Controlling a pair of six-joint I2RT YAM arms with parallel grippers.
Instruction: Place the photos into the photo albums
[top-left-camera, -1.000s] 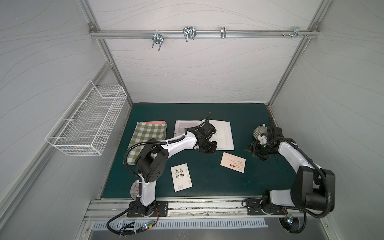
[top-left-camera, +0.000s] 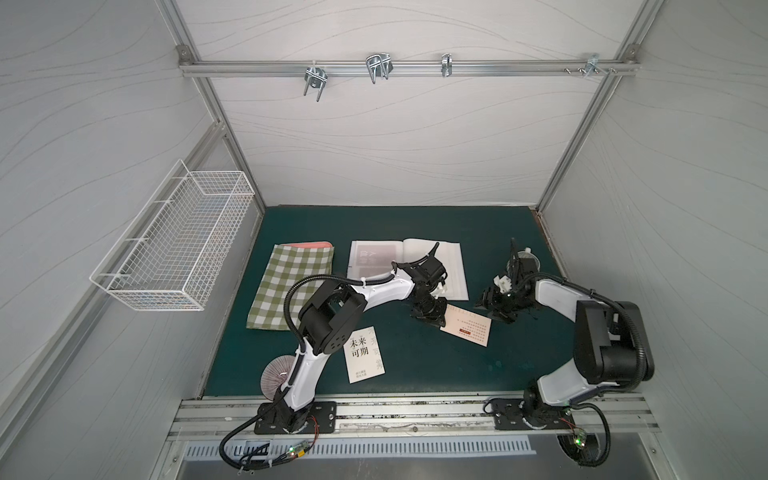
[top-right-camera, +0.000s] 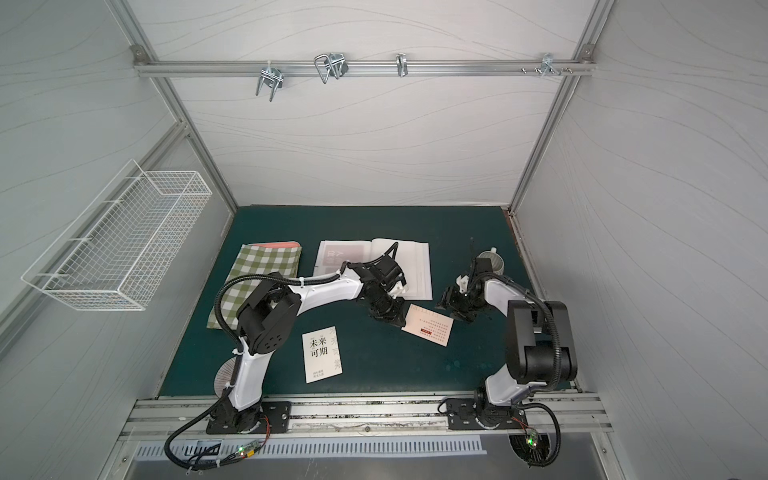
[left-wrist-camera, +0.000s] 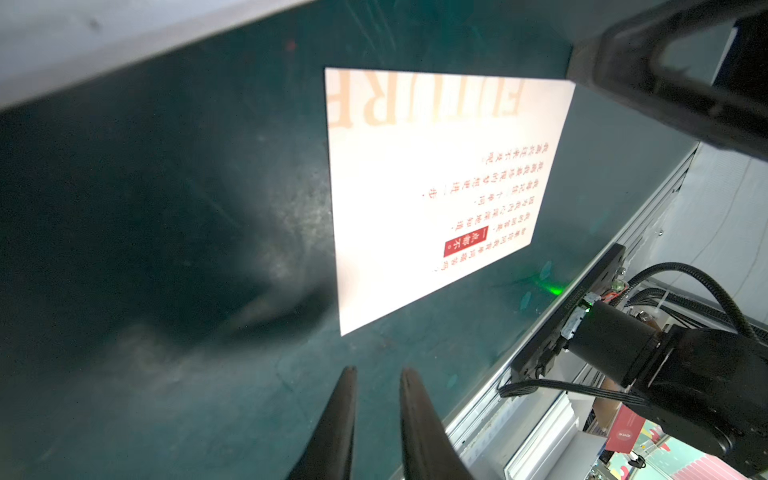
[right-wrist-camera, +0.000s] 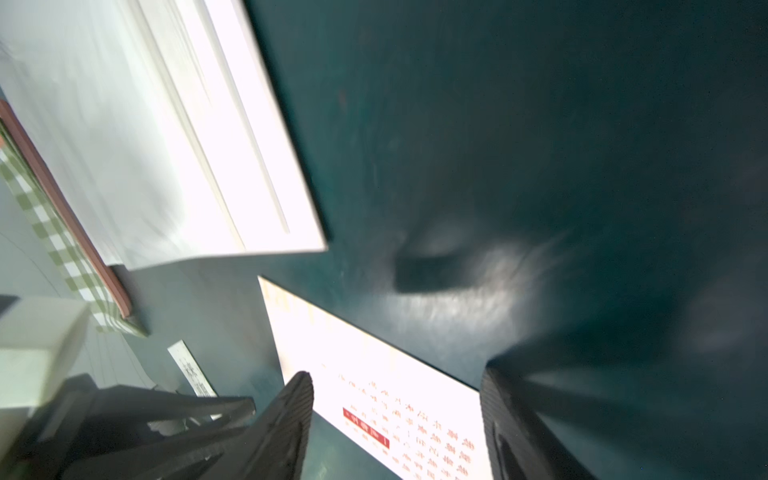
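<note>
A cream card with red text (top-left-camera: 465, 324) (left-wrist-camera: 440, 184) (right-wrist-camera: 360, 376) lies flat on the mat, below the open album (top-left-camera: 434, 264) (right-wrist-camera: 184, 136), whose left page shows a pale picture. My left gripper is over the mat just left of that card, fingers a small gap apart, nothing visible between them. My right gripper is low beside the card's right end, open and holding nothing. A second card with black characters (top-left-camera: 365, 356) lies at lower middle, below the left arm.
A green checked cloth (top-left-camera: 272, 296) lies at left, a round pink-grey object (top-left-camera: 276, 372) near the front-left edge, a mug (top-right-camera: 496, 260) behind the right gripper. A wire basket (top-left-camera: 172, 240) hangs on the left wall. The mat is clear along the back.
My left gripper has moved right and toward the front, up to the red-text card. My right gripper has moved left toward the same card. Both cards appear unmoved.
</note>
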